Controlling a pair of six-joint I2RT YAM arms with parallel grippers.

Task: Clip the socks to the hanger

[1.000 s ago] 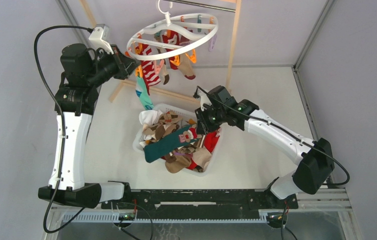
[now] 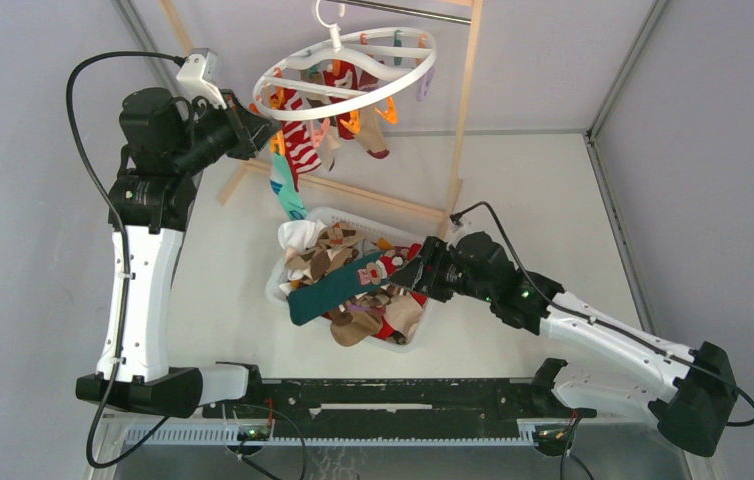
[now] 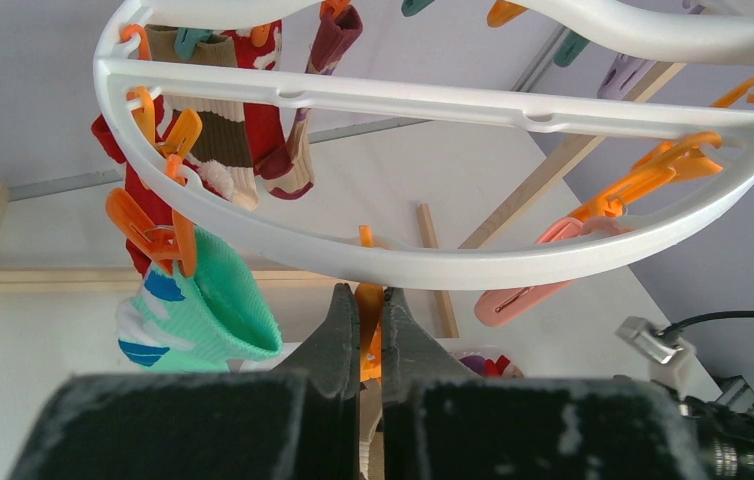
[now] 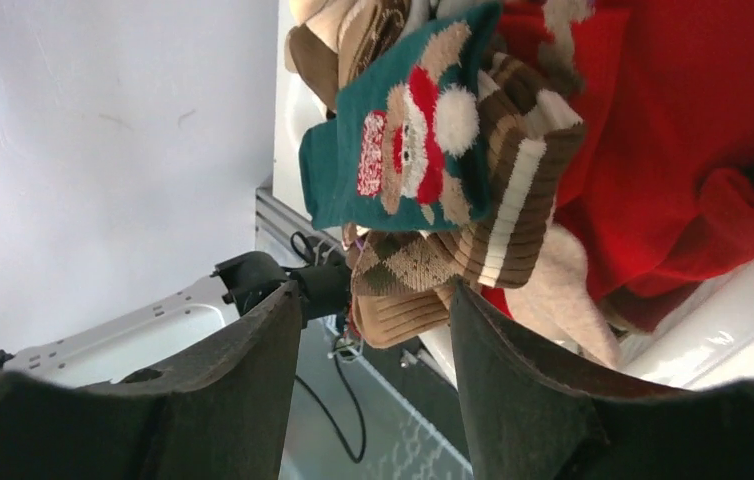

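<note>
A white round hanger [image 2: 399, 75] hangs at the top centre, with colored clips and several socks; a mint sock [image 3: 193, 300] hangs from an orange clip. My left gripper is shut on an orange clip at the hanger's rim. Below, a white basket [image 2: 273, 292] is full of socks. A teal Santa sock [image 4: 373, 160] lies on top, beside brown striped socks [image 4: 518, 200] and red socks [image 4: 693, 90]. My right gripper is open over the basket, close above the Santa sock, with nothing seen between its fingers.
A wooden stand [image 2: 463, 100] with a metal rod carries the hanger. Grey walls close both sides. The white floor right of the basket [image 2: 533, 180] is clear.
My right arm has moved to the right. The left arm and hanger have not visibly moved.
</note>
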